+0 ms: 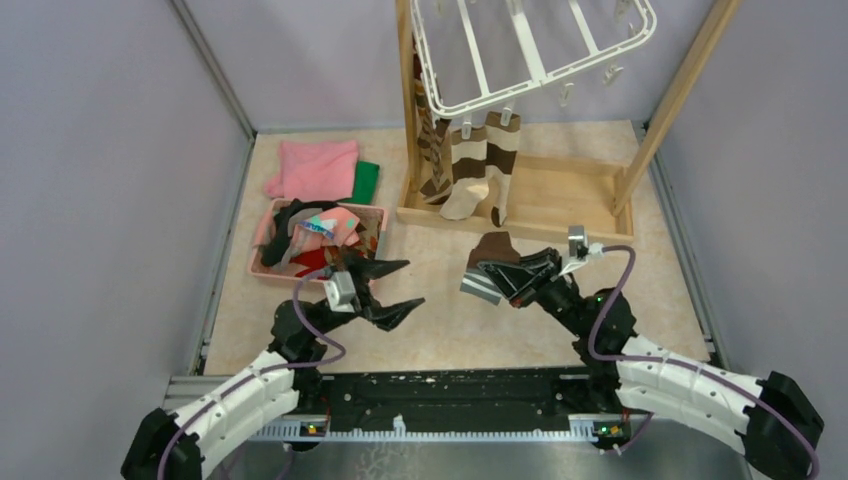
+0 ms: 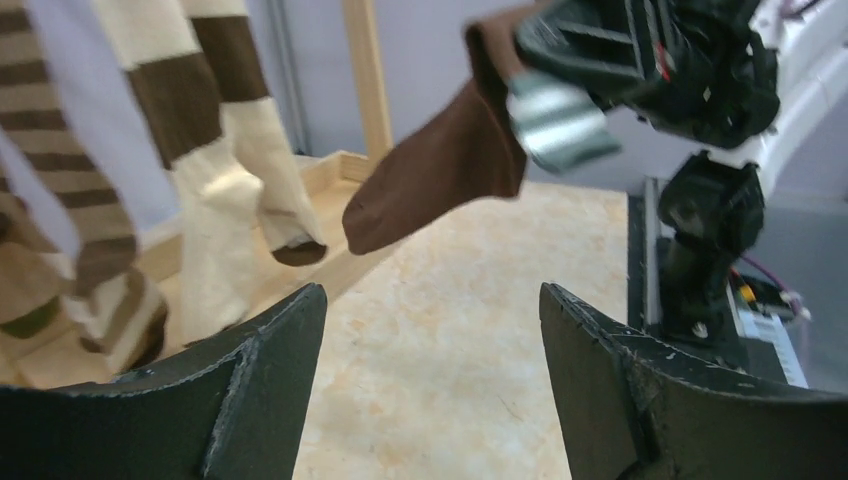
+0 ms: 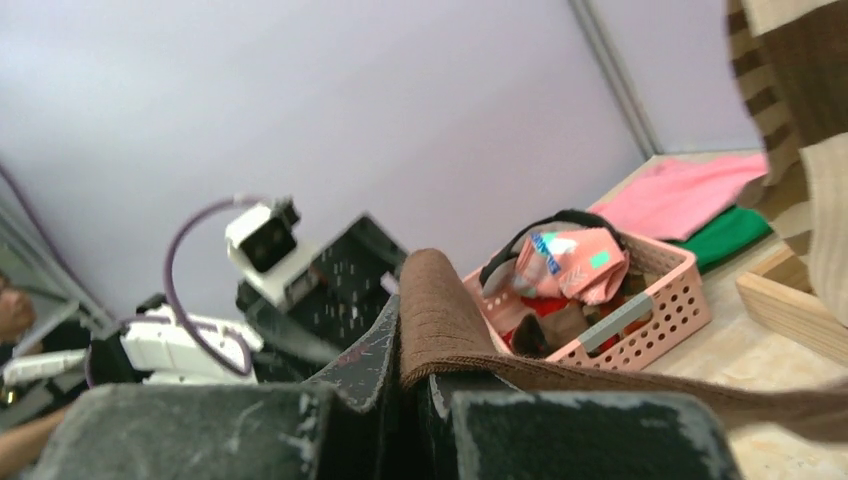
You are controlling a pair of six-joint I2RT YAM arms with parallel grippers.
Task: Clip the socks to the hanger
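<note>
A brown sock [image 1: 496,247] with a grey striped cuff [image 1: 482,287] hangs from my right gripper [image 1: 514,283], which is shut on it. Brown fabric [image 3: 445,310] passes between the right fingers in the right wrist view; in the left wrist view the sock's toe [image 2: 430,180] droops freely. My left gripper [image 1: 413,284] stands open over bare table, left of the sock, with nothing between its fingers. The white hanger [image 1: 540,75] is at the top. Brown-and-cream striped socks [image 1: 468,170] are clipped along its left and front sides. Empty clips [image 1: 566,94] show on its right side.
A pink basket [image 1: 372,212] full of socks stands behind the left gripper. Pink [image 1: 315,170] and green cloths [image 1: 366,182] lie behind it. The wooden stand [image 1: 580,200] has a raised base and posts. The front middle of the table is clear.
</note>
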